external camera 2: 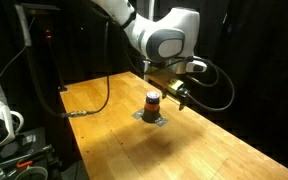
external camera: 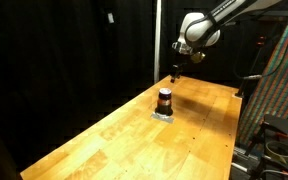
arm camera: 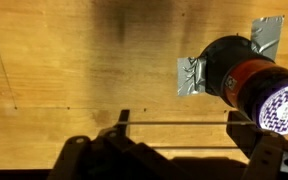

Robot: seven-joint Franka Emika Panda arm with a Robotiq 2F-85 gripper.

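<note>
A dark upright cylinder (external camera: 164, 100) with an orange-brown band stands on the wooden table. Its checkered white-and-purple top (arm camera: 283, 107) shows at the right of the wrist view. Silver tape (arm camera: 191, 76) runs from its black base onto the wood. My gripper is open with nothing held between its fingers, and bare wood shows beneath it; the cylinder lies off to its right side in that view. From outside, the gripper (external camera 2: 181, 101) hangs above the table, apart from the cylinder (external camera 2: 152, 104) and higher than it.
The table (external camera: 114, 138) is clear around the cylinder, with much free room along its length. Dark curtains (external camera: 64, 70) hang behind it. A loose cable (external camera 2: 107, 75) loops beside the arm (external camera 2: 164, 40). A stool-like stand (external camera: 279, 150) is beside the table's near right edge.
</note>
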